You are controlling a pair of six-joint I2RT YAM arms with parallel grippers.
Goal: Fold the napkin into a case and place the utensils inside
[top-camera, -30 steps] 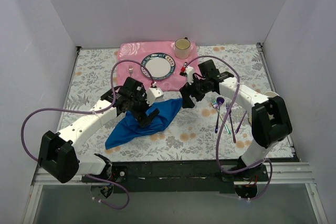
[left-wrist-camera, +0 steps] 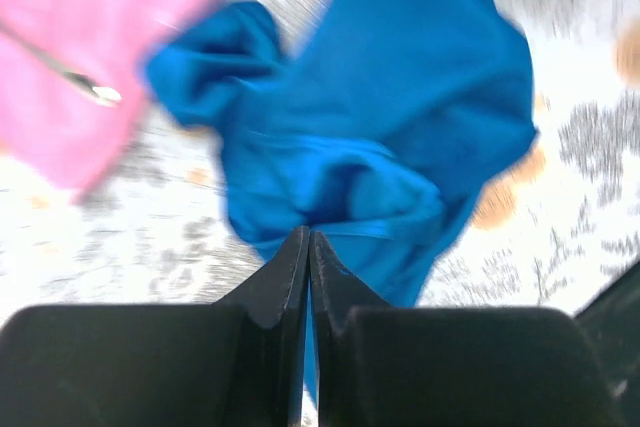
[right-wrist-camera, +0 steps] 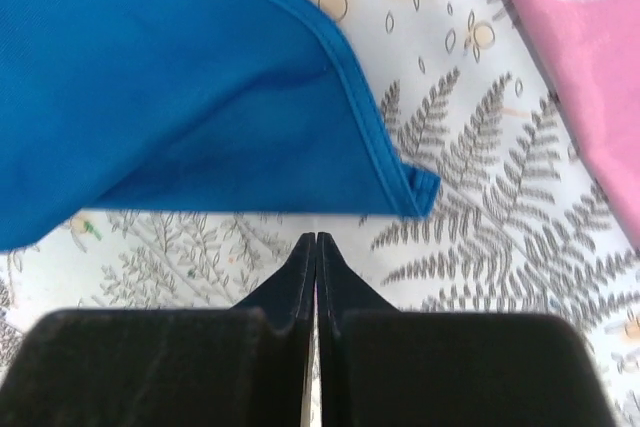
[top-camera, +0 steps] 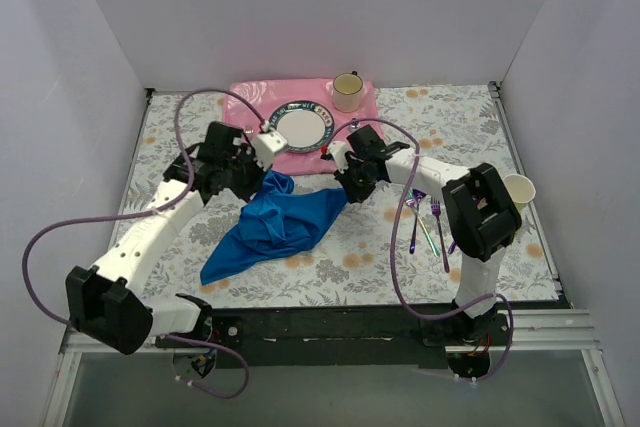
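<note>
The blue napkin (top-camera: pixel 282 222) lies rumpled across the table's middle, its folds bunched at the centre. In the left wrist view my left gripper is shut, its fingertips meeting above the napkin with nothing seen between them. My right gripper is shut too and empty. Its tips stand over the white cloth just outside the napkin's straight edge, near the hemmed corner (right-wrist-camera: pixel 412 192). Several utensils lie to the right in the top view, among them a purple-handled fork (top-camera: pixel 436 209) and a purple spoon (top-camera: pixel 418 196), partly hidden by the right arm.
A pink placemat (top-camera: pixel 240 97) at the back carries a rimmed plate (top-camera: pixel 301 127) and a beige mug (top-camera: pixel 348 90). A pale cup (top-camera: pixel 519 189) stands at the right edge. The back right of the patterned tablecloth (top-camera: pixel 370 277) is clear.
Both grippers have gone from open to shut. The left has drawn up and leftward from the napkin. The right moved left to the napkin's corner, which now lies just beyond its tips. Its fingers closed beside the blue napkin there and caught none of it.
</note>
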